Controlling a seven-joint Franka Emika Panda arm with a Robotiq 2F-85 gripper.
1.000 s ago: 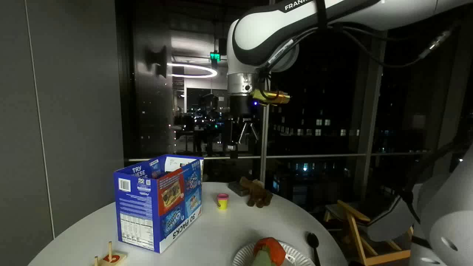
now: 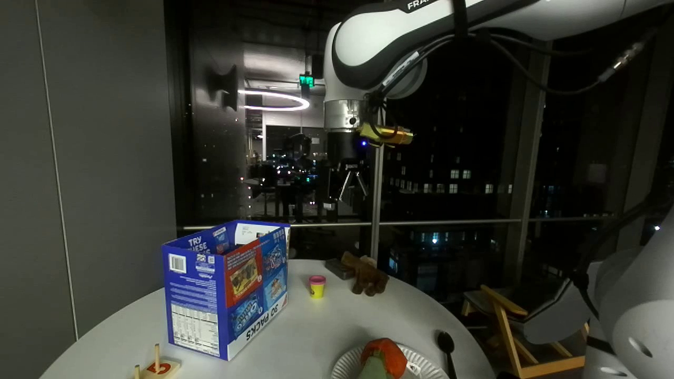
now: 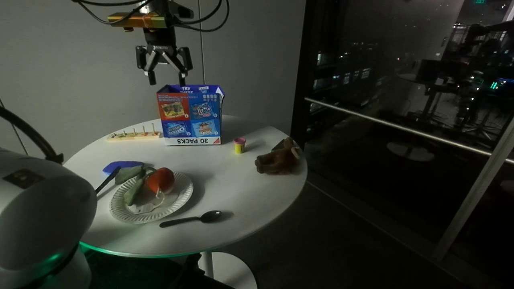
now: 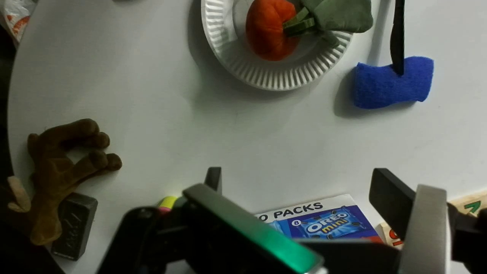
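My gripper (image 3: 166, 81) stands open above the table, with nothing between its fingers. In exterior view 2 it appears over the top of the blue snack box (image 3: 192, 118), which is open at the top. The wrist view shows the box's printed front (image 4: 328, 223) between and below the fingers, its upper part hidden by the gripper. A small yellow tub with a pink lid (image 3: 239, 145) stands beside the box; in the wrist view a finger mostly covers it. A brown plush toy (image 3: 279, 159) lies near the table edge, against a dark block (image 4: 75, 226).
A paper plate (image 3: 185, 197) carries an orange-red plush vegetable (image 3: 160, 180) and green pieces. A black spoon (image 3: 210, 216), a blue sponge (image 4: 395, 84) and a wooden peg board (image 3: 133, 136) lie around the table. The table's middle is clear.
The gripper has risen slightly in exterior view 1. The box, tub and other table objects have not moved.
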